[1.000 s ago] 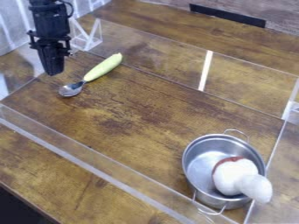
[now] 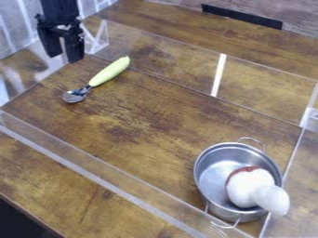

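My black gripper (image 2: pixel 62 42) hangs at the upper left, above and left of a spoon (image 2: pixel 77 94) with a pale yellow-green handle, which lies on the wooden table. The gripper is open and apart from the spoon. At the lower right a steel pot (image 2: pixel 214 172) with two handles holds a white object (image 2: pixel 255 191) with a reddish band, its pale end sticking out over the rim.
Clear plastic walls surround the wooden work area (image 2: pixel 155 121), whose middle is bare. A white strip (image 2: pixel 220 74) stands toward the back, and a dark slot (image 2: pixel 243 17) is at the far edge.
My gripper has shifted slightly at the upper left over the last second. The spoon, pot and white object have stayed where they were.
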